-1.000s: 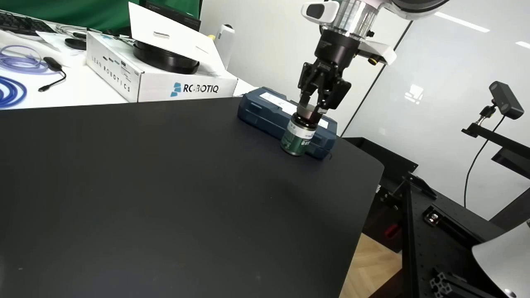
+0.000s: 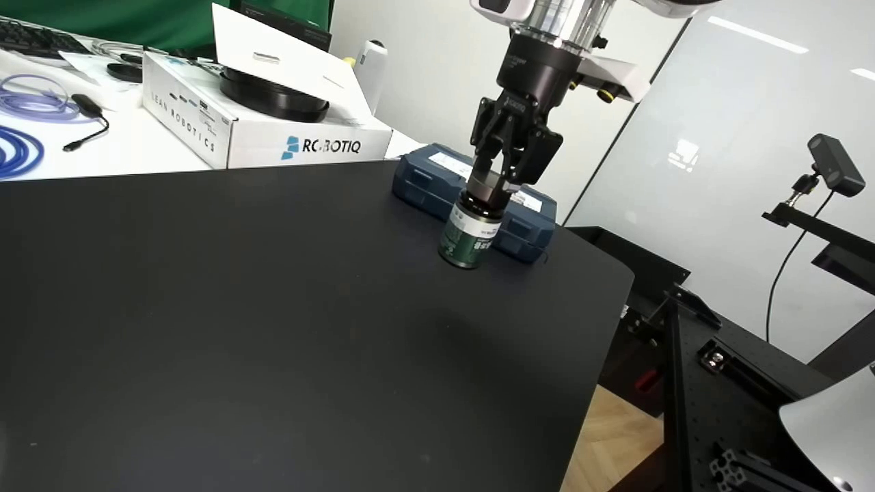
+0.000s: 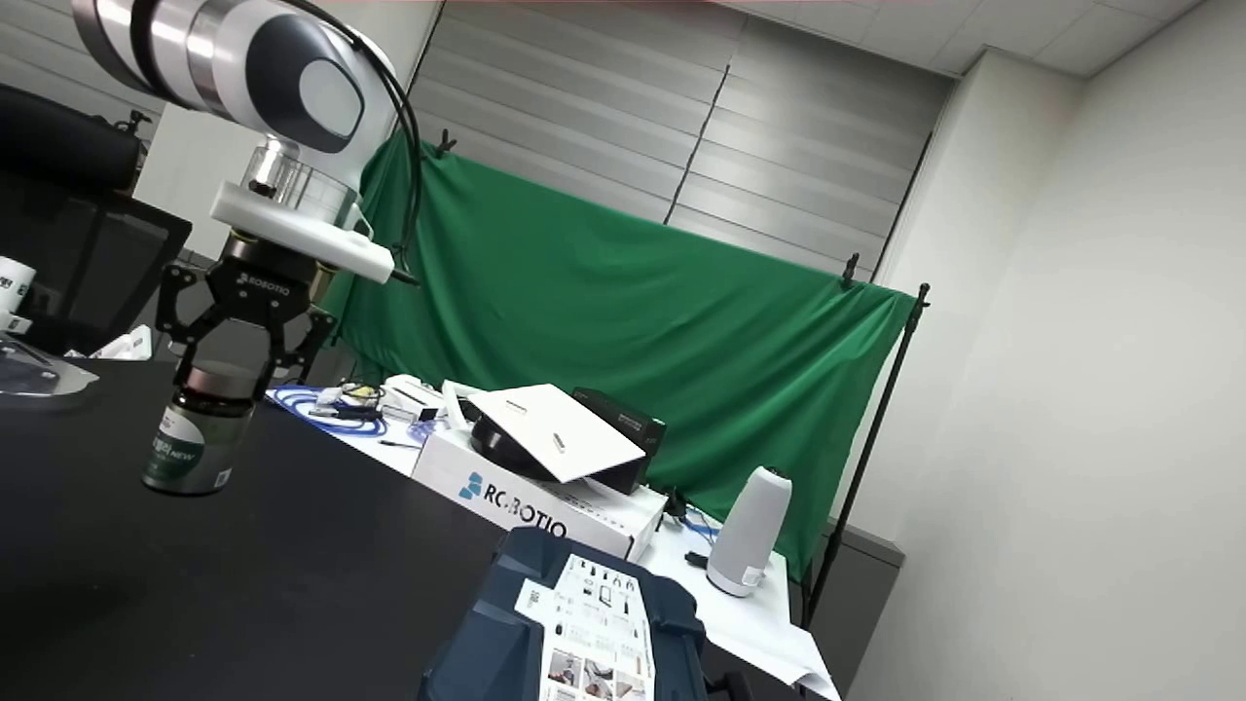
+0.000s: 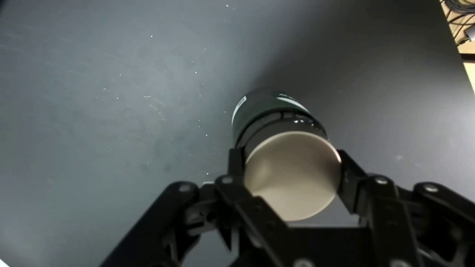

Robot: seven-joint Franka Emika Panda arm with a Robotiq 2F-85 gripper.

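A dark bottle [image 2: 469, 234] with a green and white label and a brownish cap hangs upright, slightly tilted in the exterior views. My gripper [image 2: 493, 182] is shut on its cap, fingers on either side. From the wrist, the round cap [image 4: 292, 175] fills the space between the black fingers, and the bottle's shoulder and label show beyond it. The second exterior view has the bottle [image 3: 193, 442] beneath the gripper [image 3: 228, 376], over the dark table. Its base doesn't touch the table.
A blue toolbox [image 2: 435, 176] lies behind the bottle near the table's far right edge. The white Robotiq box [image 2: 303, 147] sits on the white table beyond. Most of the black tabletop [image 2: 271, 328] is bare.
My gripper and the bottle have moved left and slightly nearer to the first exterior camera, away from the toolbox's right end. The hold on the cap looks the same.
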